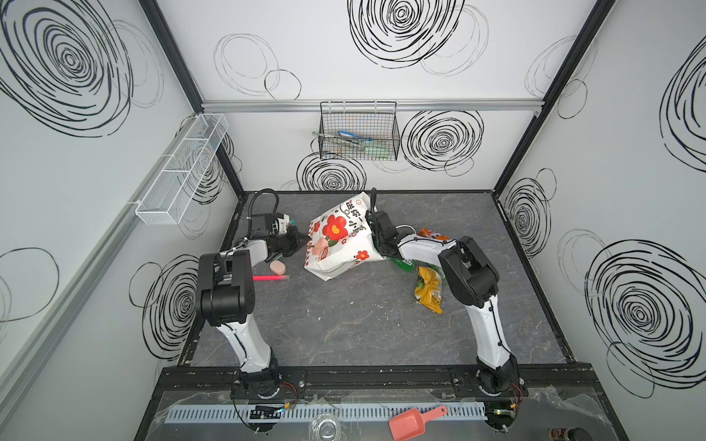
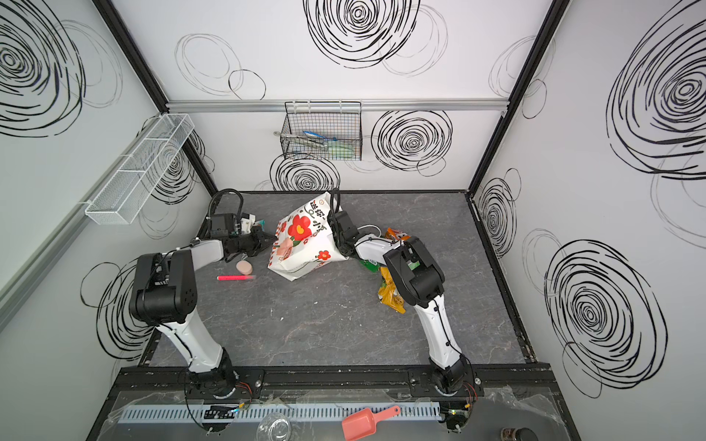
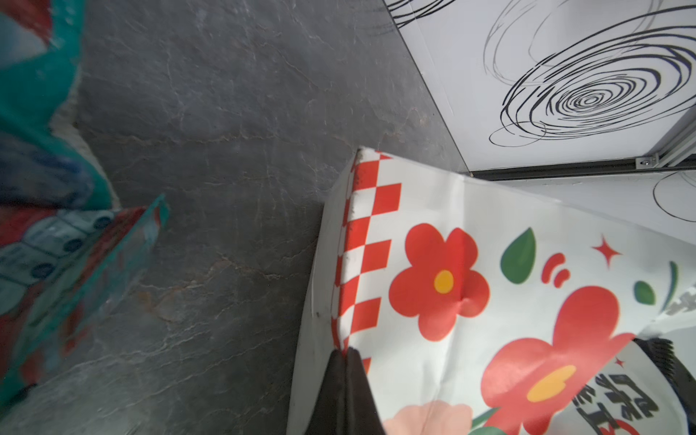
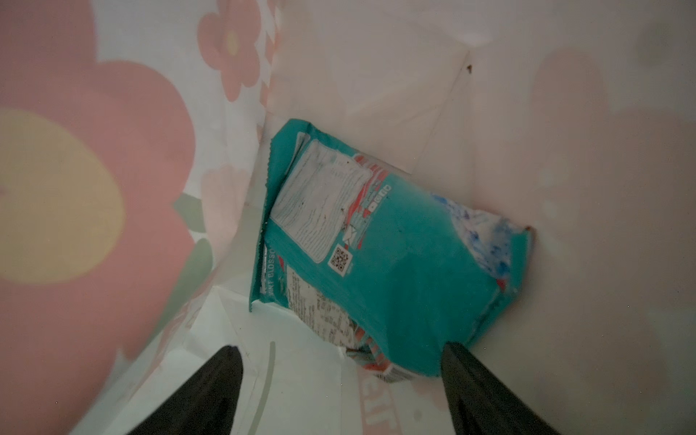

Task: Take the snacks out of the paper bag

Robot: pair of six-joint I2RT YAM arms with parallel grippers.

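The white floral paper bag (image 1: 334,239) lies on its side at mid-table; in the left wrist view its checked edge (image 3: 366,239) is close up. My left gripper is shut at the bag's left, pinching its checked edge. My right gripper is inside the bag's mouth, open, its fingertips at the lower part of a teal snack packet (image 4: 391,268) lying inside. In the top views the right gripper's fingers are hidden by the bag.
Yellow (image 1: 428,290) and green (image 1: 403,263) packets lie right of the bag. A teal-red packet (image 3: 43,181) is left. A pink object (image 1: 278,268) and red pen (image 1: 268,277) lie front-left. Front middle is clear.
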